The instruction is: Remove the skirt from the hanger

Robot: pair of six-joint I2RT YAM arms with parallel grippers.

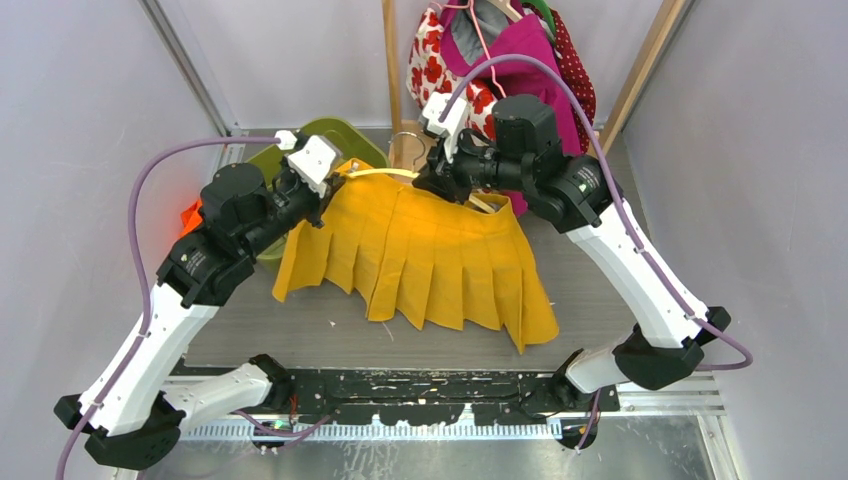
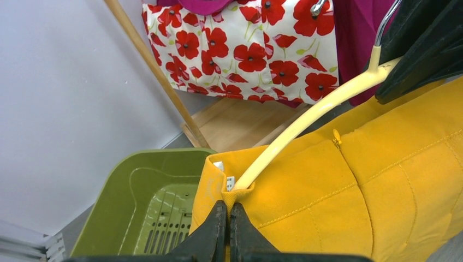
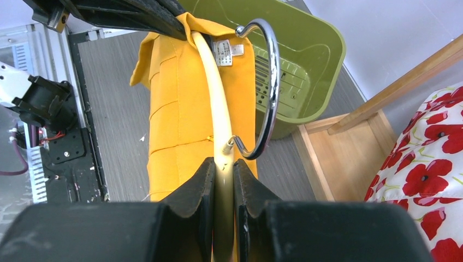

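The yellow pleated skirt (image 1: pixel 420 255) hangs on a cream hanger (image 2: pixel 306 117) with a metal hook (image 3: pixel 270 93). My right gripper is shut on the hanger's bar close beside the hook. At the skirt's left upper corner, my left gripper is shut with the waistband cloth pinched between its fingertips. Right there the hanger's left end goes down into the fold of cloth, so its tip is hidden. White tags (image 3: pixel 224 52) show inside the waistband. In the top view, the left gripper (image 1: pixel 335 182) is at the waistband, left of the right gripper (image 1: pixel 435 180).
An olive green basket (image 2: pixel 131 169) stands behind and left of the skirt. A wooden rack (image 1: pixel 392 60) at the back bears a poppy-print garment (image 2: pixel 240 49) and a magenta one (image 1: pixel 525 75). The grey floor (image 1: pixel 270 335) in front is clear.
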